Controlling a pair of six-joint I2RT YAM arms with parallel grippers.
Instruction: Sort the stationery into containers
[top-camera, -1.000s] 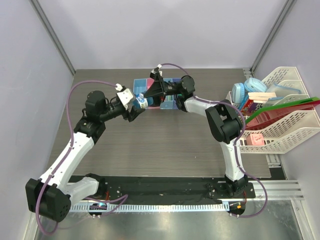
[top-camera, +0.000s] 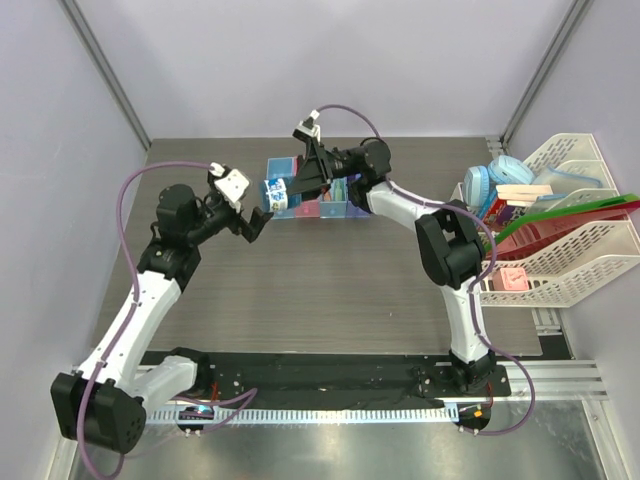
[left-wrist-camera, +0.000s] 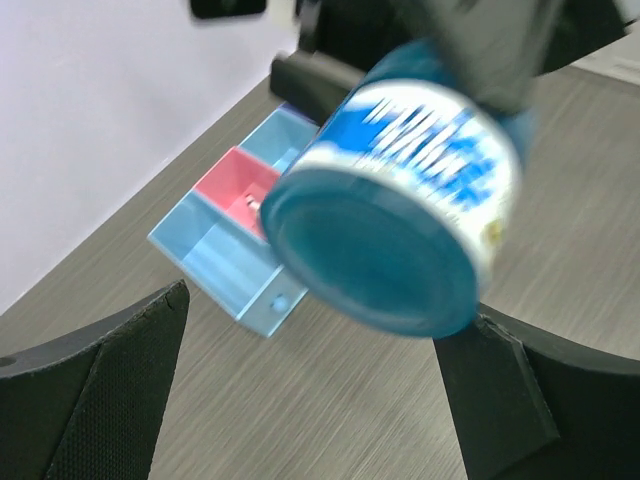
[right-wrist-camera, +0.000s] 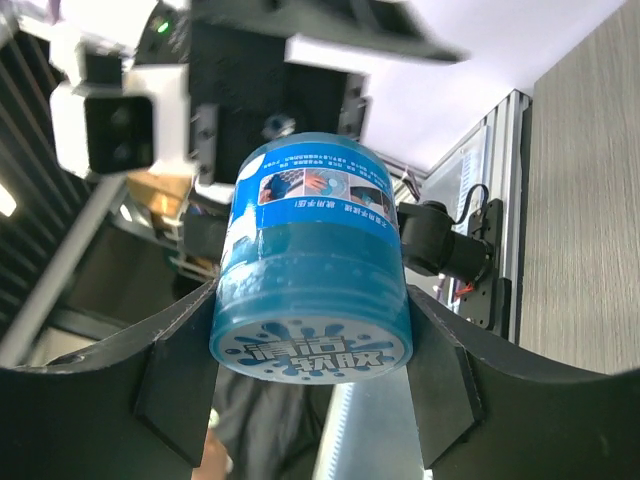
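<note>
My right gripper is shut on a blue cylindrical tub (right-wrist-camera: 310, 240) with a printed label, held in the air. In the top view this tub (top-camera: 276, 194) hangs at the left end of the sectioned organizer (top-camera: 281, 166). Close by on the left, my left gripper (top-camera: 256, 222) stands open, its fingers (left-wrist-camera: 120, 390) wide apart in the left wrist view. The tub's round teal end (left-wrist-camera: 365, 250) faces that gripper, beyond the gap and nearer the right-hand finger; whether they touch cannot be told. Blue and pink compartments show, partly hidden by the right arm.
At the right, a white basket (top-camera: 583, 272) holds folders, books, a blue-and-white round item (top-camera: 476, 187) and a pink box (top-camera: 511, 279). The middle and front of the dark table (top-camera: 330, 290) are bare.
My left gripper has drawn a little to the left. The right gripper has also shifted slightly left and up in the view, carrying the tub with it.
</note>
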